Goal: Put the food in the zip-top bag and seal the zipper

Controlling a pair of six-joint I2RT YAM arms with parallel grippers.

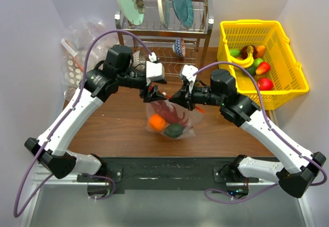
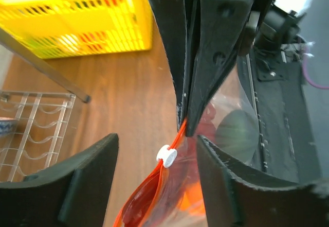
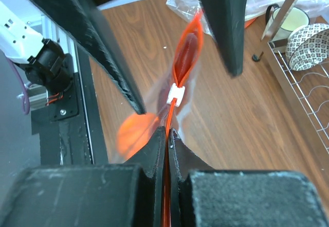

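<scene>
A clear zip top bag (image 1: 177, 115) with an orange zipper edge hangs upright over the table. Inside it sit an orange food item (image 1: 157, 122) and a dark green one (image 1: 175, 130). My right gripper is shut on the zipper edge, the orange strip running between its fingers. The white zipper slider (image 3: 176, 94) lies just beyond those fingertips. Past it, the zipper's lips bow apart. My left gripper is part open, its fingers to either side of the slider (image 2: 166, 156) without visibly touching it.
Behind the bag stands a dish rack (image 1: 164, 34) with plates and bowls. The yellow basket (image 1: 280, 95) of produce is at the right, a heap of clear plastic (image 1: 85, 41) at the far left. The table's front is bare.
</scene>
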